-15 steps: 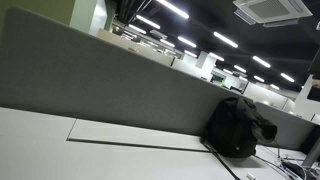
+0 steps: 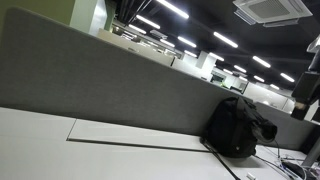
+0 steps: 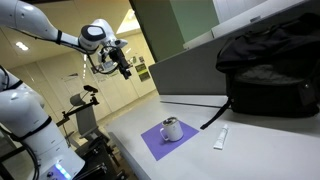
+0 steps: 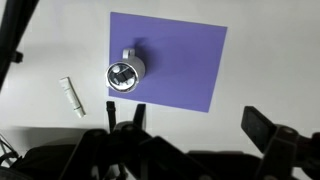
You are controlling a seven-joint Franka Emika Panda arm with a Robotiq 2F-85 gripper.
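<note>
A light-coloured mug (image 3: 171, 129) stands upright on a purple sheet (image 3: 155, 147) on the white table. From above, in the wrist view, the mug (image 4: 126, 72) sits near one edge of the purple sheet (image 4: 190, 60), its handle toward the top of the picture and something dark inside. My gripper is open, its fingers (image 4: 258, 127) wide apart with nothing between them. In exterior view 2 the gripper (image 3: 125, 69) hangs high at the left, well above the table and away from the mug. Exterior view 1 shows neither mug nor sheet.
A small white tube (image 3: 221, 136) lies on the table beside the sheet. Farther back, a black bag (image 3: 275, 75) rests against the grey partition (image 2: 110, 85), near some cables (image 2: 275, 160). Bare tabletop (image 3: 205, 160) surrounds the sheet except for the white tube and the black bag with its strap.
</note>
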